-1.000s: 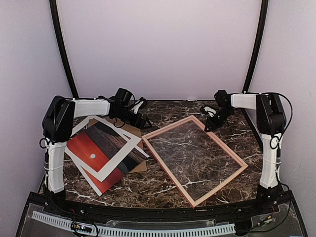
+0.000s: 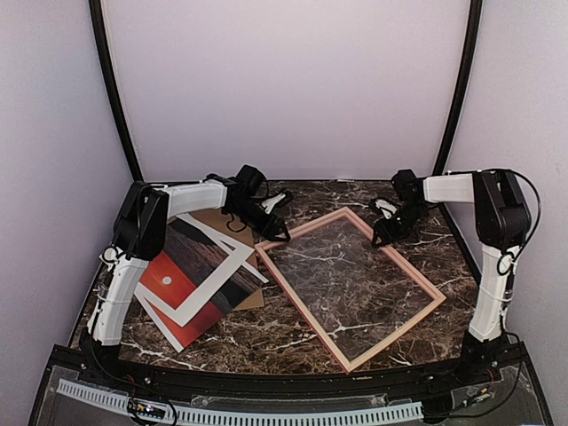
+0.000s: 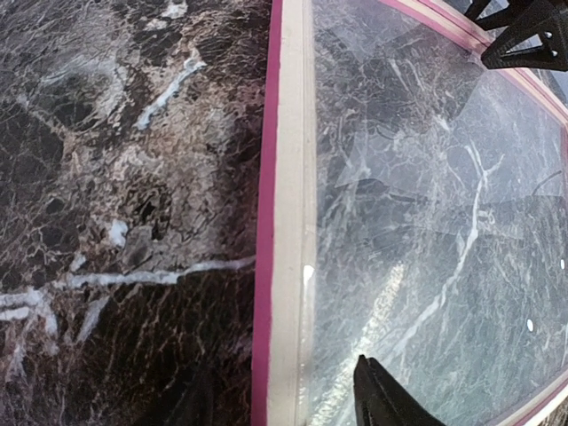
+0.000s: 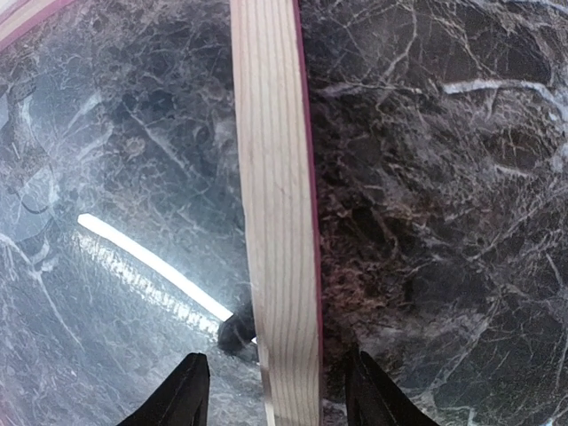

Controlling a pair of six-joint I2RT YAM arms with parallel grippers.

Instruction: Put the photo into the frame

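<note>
The pink-edged wooden frame (image 2: pixel 413 284) with its clear panel (image 2: pixel 346 293) lies tilted on the dark marble table. The photo (image 2: pixel 186 275), showing red and dark tones, lies at the left with a white mat (image 2: pixel 209 293) and brown backing. My left gripper (image 2: pixel 276 230) is over the frame's upper-left side; in its wrist view, its open fingers (image 3: pixel 377 395) straddle the rail (image 3: pixel 282 222). My right gripper (image 2: pixel 384 232) is over the frame's upper-right side, fingers open either side of the rail (image 4: pixel 280 222), nothing visibly gripped.
Bare marble (image 2: pixel 275 337) shows below the stack and around the frame. White walls enclose the table at back and sides, and a white slotted rail runs along the front.
My left gripper has moved right and slightly down to the frame's upper-left side. My right gripper has moved toward the front and a little right along the frame. The frame and photo stack look unchanged.
</note>
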